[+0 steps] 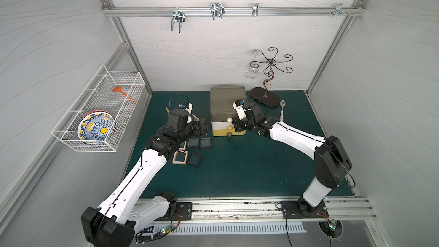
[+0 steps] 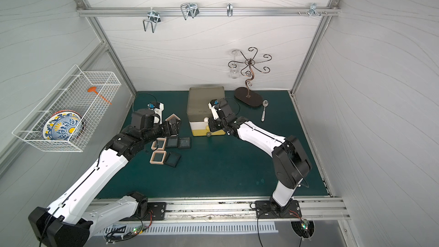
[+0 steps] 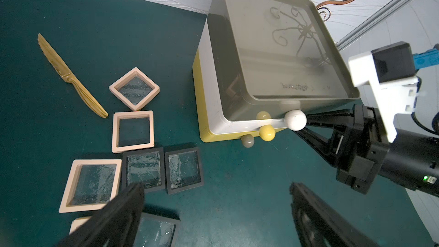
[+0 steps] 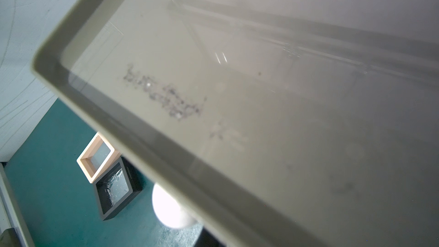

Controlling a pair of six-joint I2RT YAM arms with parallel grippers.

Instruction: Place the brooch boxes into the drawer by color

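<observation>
The drawer unit (image 3: 292,41), taupe, white and yellow in layers, has its drawers shut. On its front are a white knob (image 3: 295,120), a yellow knob (image 3: 267,132) and a grey knob (image 3: 247,140). Fingertips of my right gripper meet the white knob; whether they grip it is unclear. Light-framed brooch boxes (image 3: 133,130) and black-framed boxes (image 3: 183,169) lie left of the unit. Over the table near them, my left gripper is open and empty. The unit's taupe top fills most of the right wrist view.
Beyond the boxes lies a gold knife (image 3: 73,76). Behind and right of the unit stands a dark scroll-armed stand (image 1: 265,97), with a spoon (image 1: 282,109) beside it. A wire basket (image 1: 109,142) with plates hangs at left. The table's front right is clear.
</observation>
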